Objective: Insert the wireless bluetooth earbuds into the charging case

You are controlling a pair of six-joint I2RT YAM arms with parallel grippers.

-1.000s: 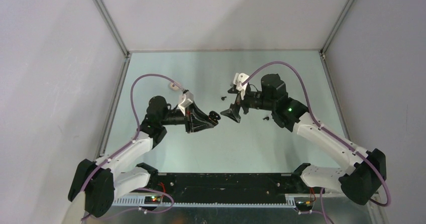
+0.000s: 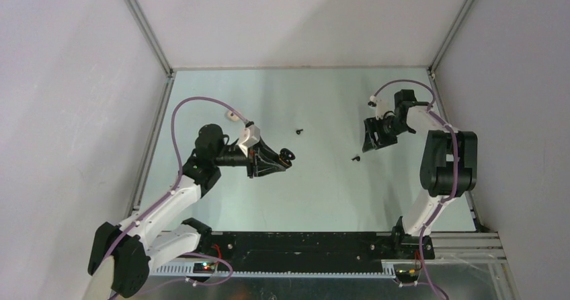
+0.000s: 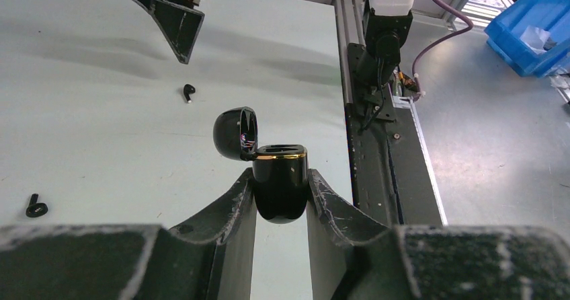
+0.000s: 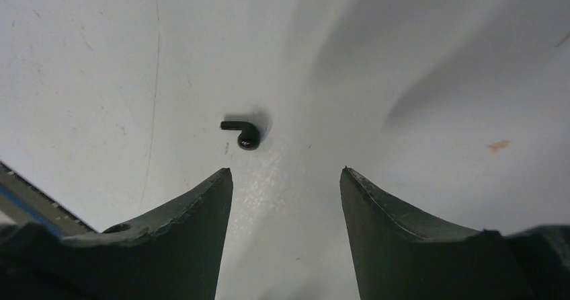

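Observation:
The glossy black charging case [image 3: 279, 189] stands upright with its lid [image 3: 232, 134] flipped open to the side; dark slots show in its top. My left gripper is shut on the case, above the table. One black earbud [image 2: 356, 158] lies on the table towards the right arm and is also seen in the right wrist view [image 4: 247, 136]. A second earbud [image 2: 299, 131] lies near mid-table, seen at the lower left of the left wrist view [image 3: 36, 207]. My right gripper is open, its fingers apart with nothing between, close to the first earbud.
A small white object [image 2: 232, 116] lies behind the left arm. The pale table [image 2: 322, 199] is clear in front of the earbuds. Side walls and a dark front rail [image 2: 302, 241] bound the workspace. A blue bin [image 3: 531, 31] stands outside it.
My right arm has swung away from the left gripper to the right, and its gripper now points down near the right-hand earbud. The left arm and case have barely moved.

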